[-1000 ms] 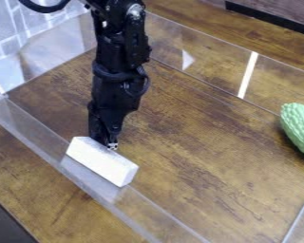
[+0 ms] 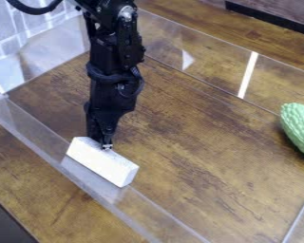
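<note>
A white rectangular block (image 2: 102, 163) lies at the lower left, beside a clear plastic wall. The black gripper (image 2: 102, 142) hangs down to the block's upper left part, its tips at or just behind that part of the block. Whether the tips touch or grip it is too small to tell.
A bumpy green object (image 2: 298, 129) sits at the right edge. Clear plastic walls border the wooden surface (image 2: 199, 142), whose middle and right are mostly clear. A white strip (image 2: 247, 74) shows at the back right.
The arm and gripper have shifted slightly left. The block looks unmoved.
</note>
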